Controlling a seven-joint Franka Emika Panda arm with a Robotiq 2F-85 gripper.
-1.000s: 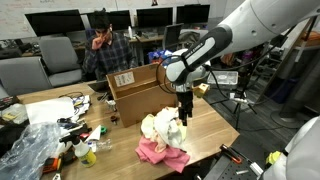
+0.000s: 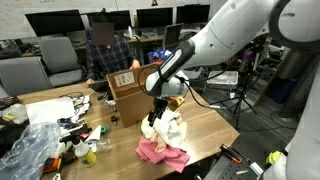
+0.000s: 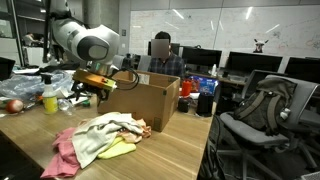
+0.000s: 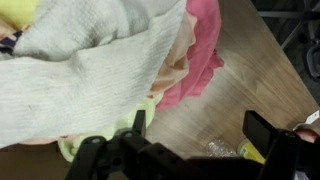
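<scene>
A loose heap of cloths lies on the wooden table: a white cloth on top, a pink cloth toward the near edge, and a pale yellow cloth beneath. My gripper is above the table at the heap's left-hand side in exterior view 1. In the wrist view, the gripper is open, its dark fingers far apart and no cloth between them. Bare wood shows past the gap, and the white cloth fills the upper left.
Behind the heap stands a brown cardboard box. A yellow bottle, tools and a clear plastic bag crowd the table's left. Bare tabletop lies right of the cloths. A person sits beyond the table.
In exterior view 1 my arm has swung left, taking the gripper from the right of the cloths, across the heap, to its left side. The cloths look much the same.
</scene>
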